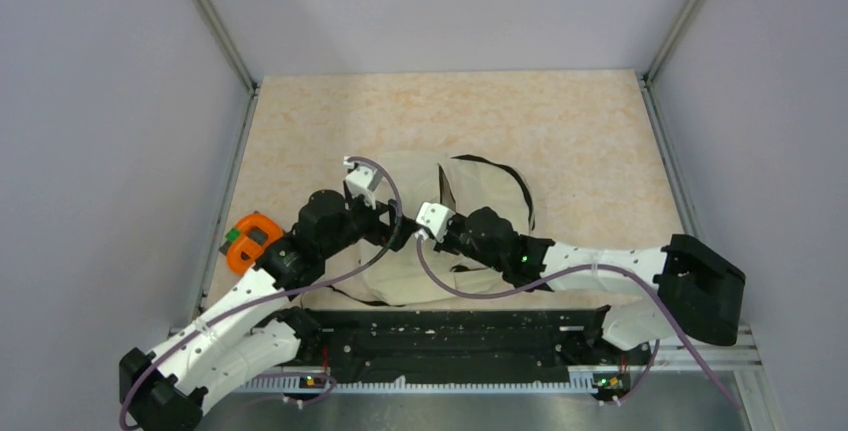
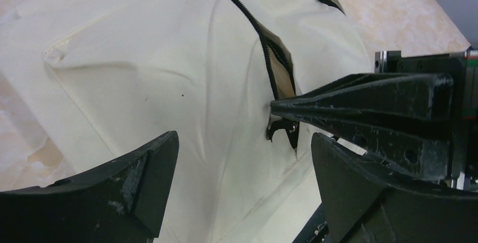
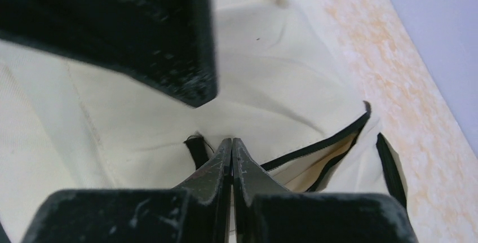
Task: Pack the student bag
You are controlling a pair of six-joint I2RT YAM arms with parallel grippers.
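The cream cloth bag (image 1: 410, 276) lies flat on the table under both grippers. Its black zipper (image 2: 248, 17) is partly parted, leaving a narrow gap. My right gripper is shut, its fingertips at the zipper by the lower end of that gap. Beside these tips lies a black tab (image 3: 197, 150); I cannot make out anything between the fingers. Over the bag's left panel, my left gripper stands open, its fingers (image 2: 152, 167) wide apart and empty.
An orange case with a green part (image 1: 253, 242) sits at the table's left edge. The two grippers are very close together above the bag's middle. Bare table (image 1: 440, 111) stretches behind the bag and to its right.
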